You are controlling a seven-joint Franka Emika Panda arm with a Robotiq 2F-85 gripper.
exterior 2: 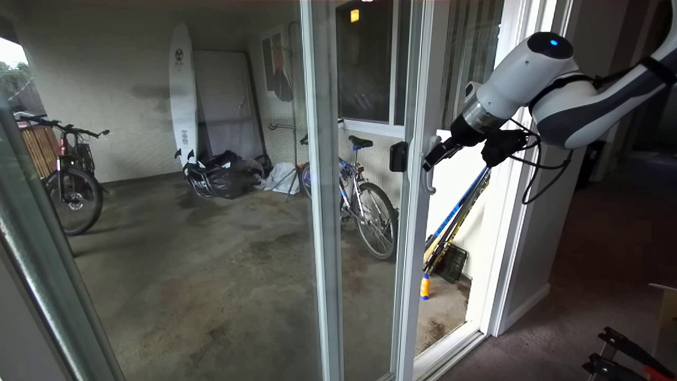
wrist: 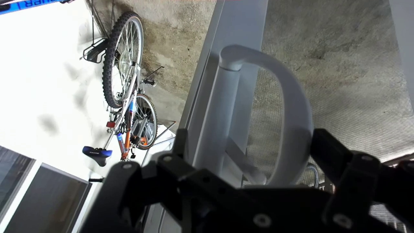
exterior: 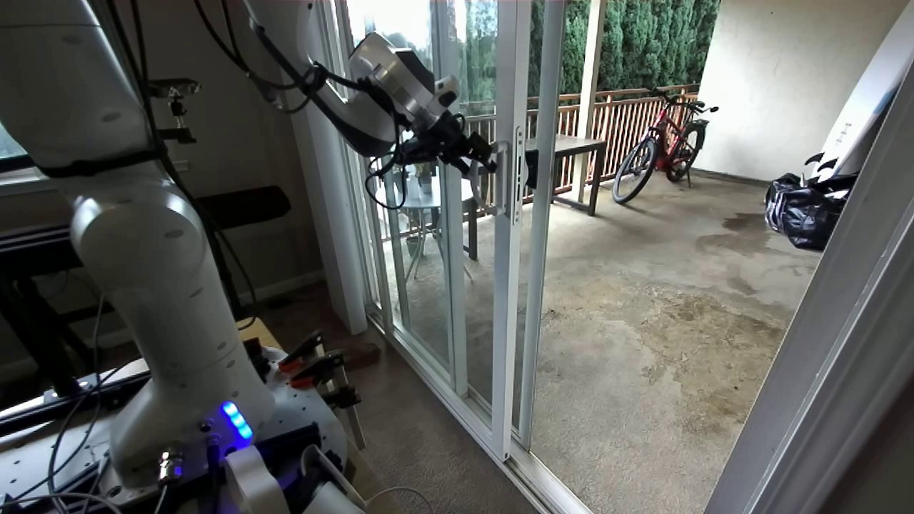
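Observation:
The sliding glass door (exterior: 505,283) stands partly open, and its white D-shaped handle (wrist: 297,116) fills the middle of the wrist view. My gripper is open, its two fingers far apart with the handle's grip and mounting bar between them. The right finger (wrist: 330,149) appears against or very near the handle's outer curve; contact is hard to judge. In exterior view 1 the gripper (exterior: 489,161) is at the handle's upper part. From the other side, the gripper (exterior 2: 434,162) also appears beside the door edge (exterior 2: 415,254).
Beyond the doorway lies a patio with bare concrete (exterior: 634,343), a red bicycle (exterior: 664,150) and a black bag (exterior: 805,213). Another bicycle (exterior 2: 369,206) leans by the outer wall. Clamps (exterior: 321,368) sit on the robot's base table.

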